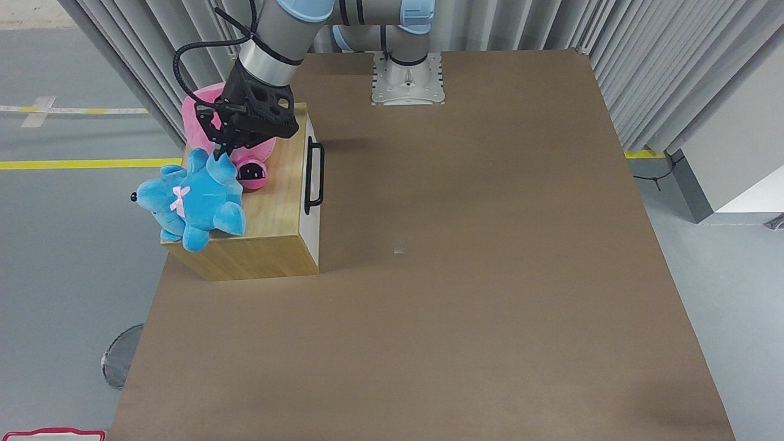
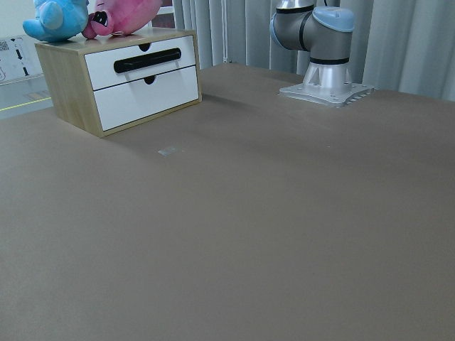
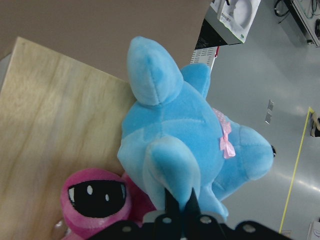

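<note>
A blue plush toy with a pink bow (image 1: 198,202) is at the front of the wooden cabinet's top (image 1: 275,206); the left view (image 2: 60,18) shows it beside a pink plush toy (image 2: 124,13). My gripper (image 1: 218,153) is shut on an upper limb of the blue toy; in the wrist view its fingers grip it at the bottom centre (image 3: 181,210). The pink toy's black-visored face (image 3: 92,197) peeks out beside the blue one. The cabinet has white drawers and a black handle (image 2: 147,60).
The brown table (image 1: 514,279) is clear to the right and in front. The robot base (image 1: 408,88) stands at the back. Floor lies beyond the table's left edge.
</note>
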